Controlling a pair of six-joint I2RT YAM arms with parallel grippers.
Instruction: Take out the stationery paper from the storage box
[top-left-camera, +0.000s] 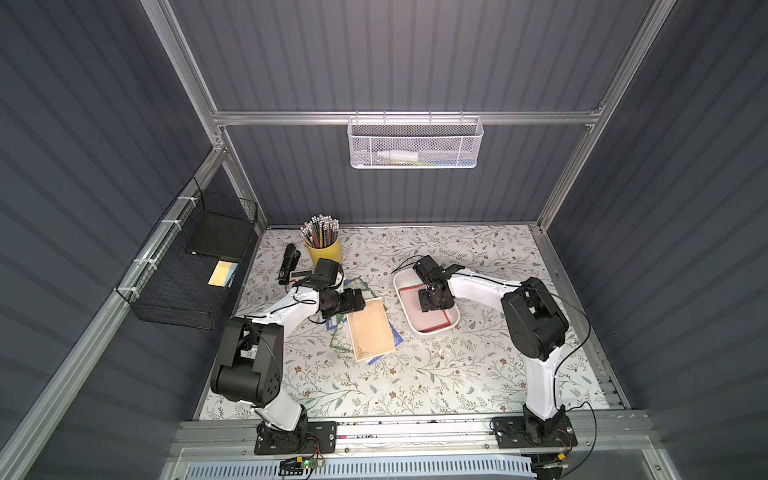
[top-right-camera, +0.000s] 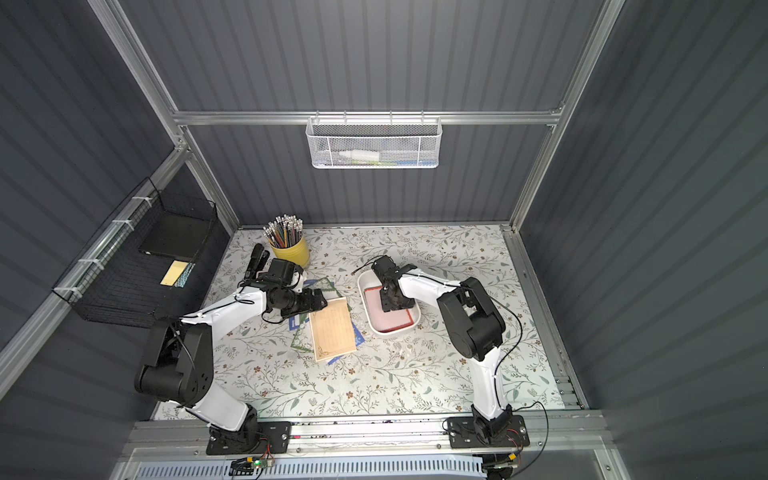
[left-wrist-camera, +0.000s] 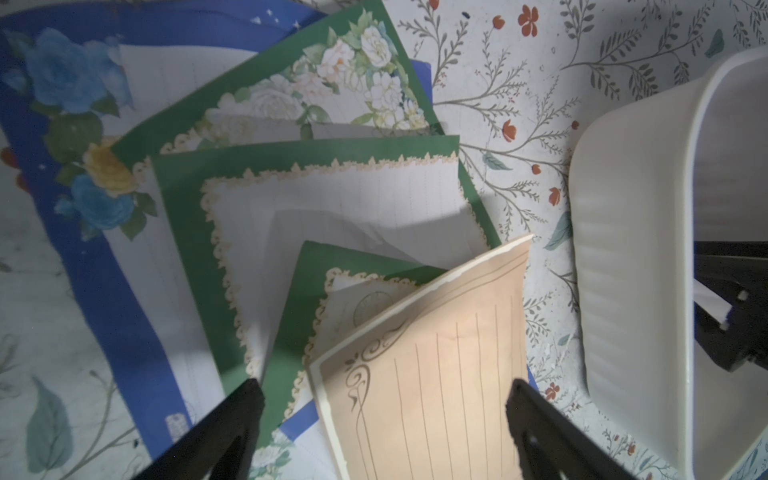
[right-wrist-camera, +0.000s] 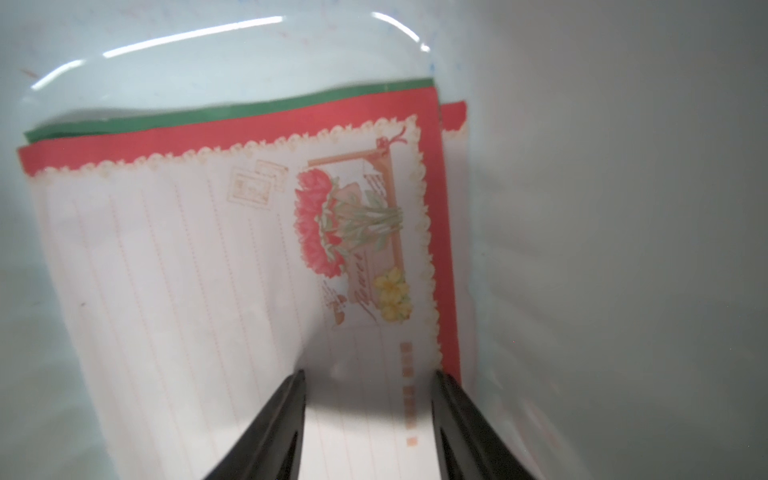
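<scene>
The white storage box (top-left-camera: 404, 277) stands right of center, holding red-bordered stationery (right-wrist-camera: 176, 264) with a green edge beneath. My right gripper is down inside the box over the top sheet, fingers apart, near its red side border; contact is unclear in the blurred view. My left gripper is open above loose papers left of the box: a cream lined sheet (top-left-camera: 370, 328) on green and blue floral sheets (left-wrist-camera: 96, 200).
A yellow pencil cup (top-left-camera: 324, 253) and a black stapler (top-left-camera: 288, 264) stand at back left. A black mesh basket (top-left-camera: 168, 296) hangs on the left wall, a white one (top-left-camera: 414, 136) at the back. The front table is clear.
</scene>
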